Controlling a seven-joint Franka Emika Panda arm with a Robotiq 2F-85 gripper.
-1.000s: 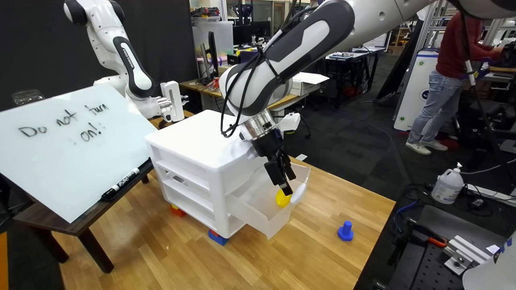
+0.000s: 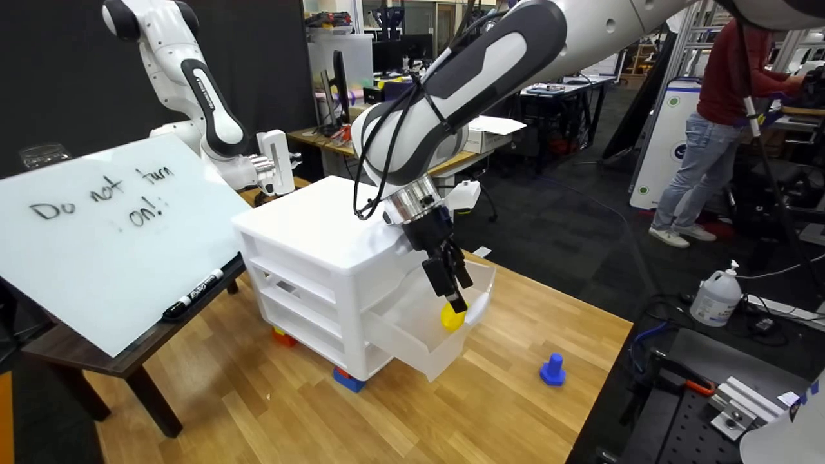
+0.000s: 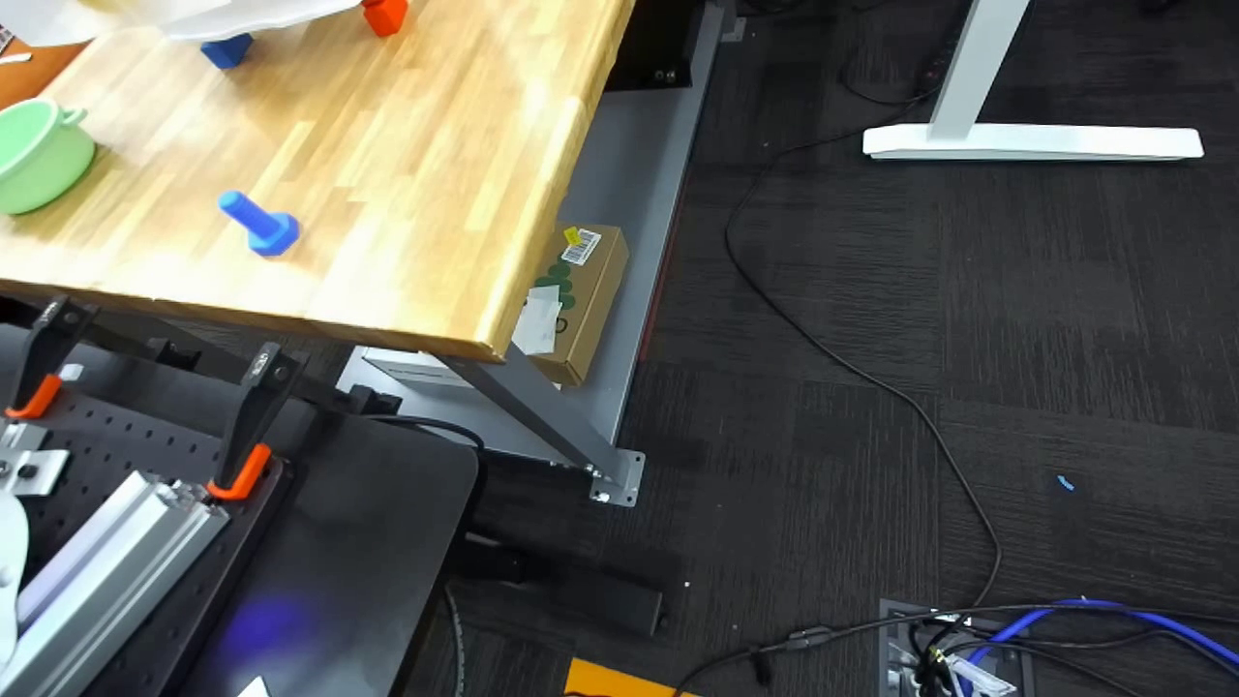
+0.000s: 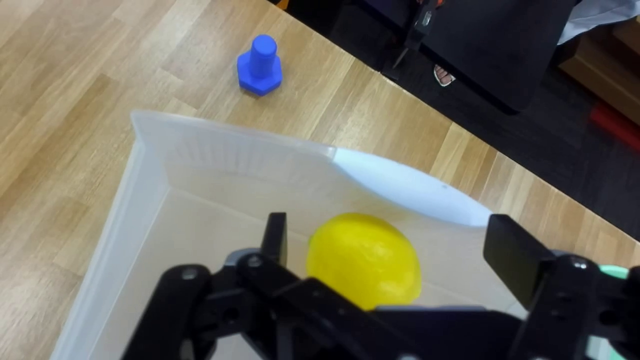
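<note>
A yellow rounded object lies inside the pulled-out translucent drawer of the white drawer unit. Over the drawer, my gripper stands open, its two black fingers wide apart. In the wrist view the yellow object shows between and beyond them; whether either finger touches it I cannot tell. Part of it is hidden behind the gripper body. On the bare wood past the drawer's front, a blue bolt-shaped piece stands upright on its hexagonal head.
Red and blue blocks sit under the drawer unit's base. A whiteboard on a dark stand is at the left. At the table's front stands a green pot. Wood around the blue bolt is clear, with the table edge close by.
</note>
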